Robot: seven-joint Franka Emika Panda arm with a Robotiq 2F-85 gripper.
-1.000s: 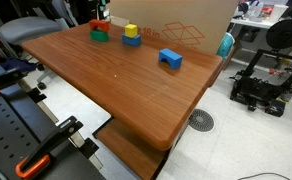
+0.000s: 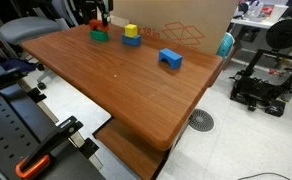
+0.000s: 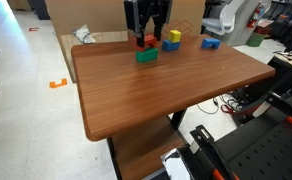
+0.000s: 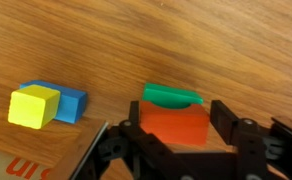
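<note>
A red block (image 2: 95, 23) sits on a green block (image 2: 99, 37) at the far end of the wooden table. In the wrist view the red block (image 4: 176, 121) looks orange and covers part of the green block (image 4: 172, 96). My gripper is over it, one finger on each side of the red block. The fingers stand part open, close to its sides; firm contact cannot be made out. In exterior view 2, the dark gripper (image 3: 150, 40) hangs down at the red block, partly hiding it.
Beside the stack, a yellow block (image 4: 34, 106) rests on a blue block (image 4: 69, 102). Farther along the table lies a blue arch-shaped block (image 2: 170, 58). Cardboard (image 2: 166, 18) stands along the back edge. The near table surface (image 2: 136, 95) is bare.
The dark gripper has come down around the red block, which showed more clearly before. The blocks appear to be in the same places.
</note>
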